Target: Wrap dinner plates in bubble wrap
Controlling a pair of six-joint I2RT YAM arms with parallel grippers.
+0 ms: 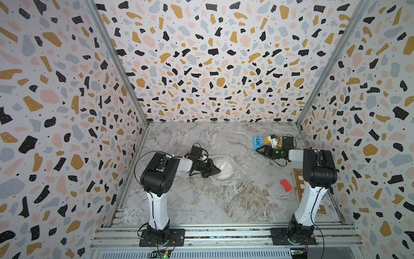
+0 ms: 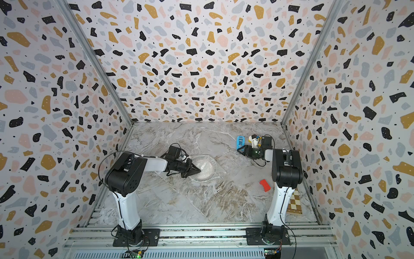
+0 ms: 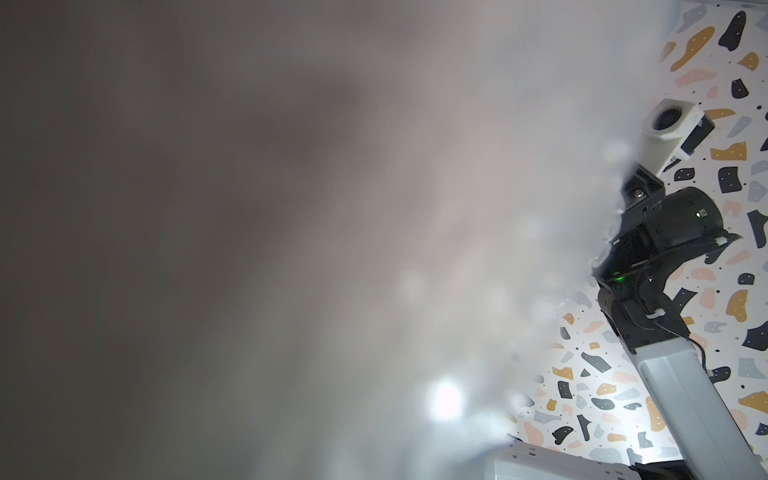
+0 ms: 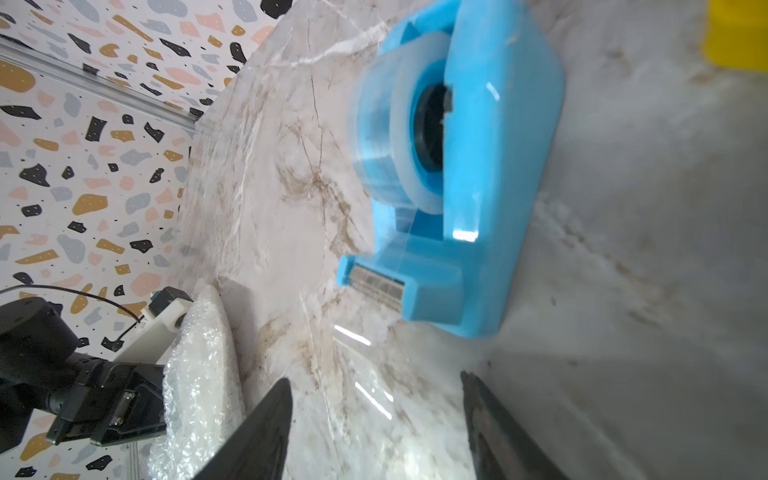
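A plate with bubble wrap over it (image 1: 225, 169) lies left of centre on the marble table. My left gripper (image 2: 191, 170) rests at the plate's left side; the left wrist view is mostly blurred wrap, hiding its fingers, so I cannot tell its state. My right gripper is open, its fingers apart with nothing between them, just in front of a blue tape dispenser (image 4: 504, 160) with a roll of clear tape (image 4: 384, 128).
A yellow object (image 4: 736, 32) sits right of the dispenser. A red block (image 1: 285, 184) lies at the front right, beside a checkered board (image 2: 294, 202) under the right arm. The back middle is clear.
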